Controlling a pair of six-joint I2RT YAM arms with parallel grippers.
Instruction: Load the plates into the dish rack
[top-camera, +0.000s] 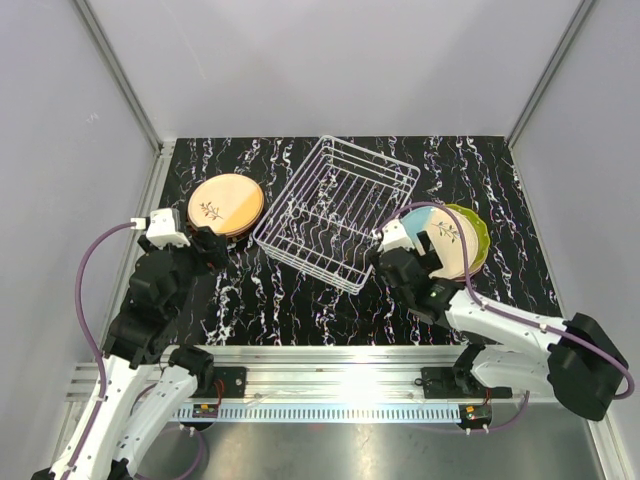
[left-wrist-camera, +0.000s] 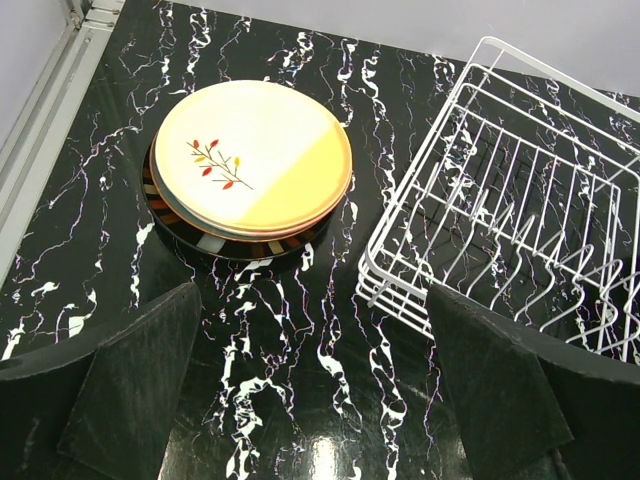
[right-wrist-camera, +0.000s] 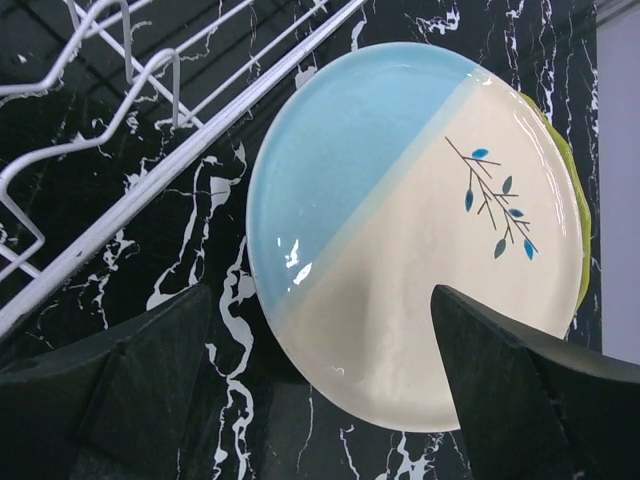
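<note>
A white wire dish rack (top-camera: 330, 150) stands empty mid-table. Left of it lies a plate stack (top-camera: 225, 200), a cream-and-yellow plate with a leaf sprig on top. My left gripper (top-camera: 185, 250) is open before that stack, with nothing between its fingers. At the right, a blue-and-cream plate (right-wrist-camera: 400, 250) lies on a green plate (right-wrist-camera: 570, 170), beside the rack. My right gripper (top-camera: 405, 250) hangs open over the near-left part of that stack; in the right wrist view its fingers straddle the plate's near edge, contact unclear.
The black marbled table (top-camera: 300, 320) is clear in front of the rack. Pale walls close in the sides and back. A metal rail (top-camera: 310, 352) runs along the front edge.
</note>
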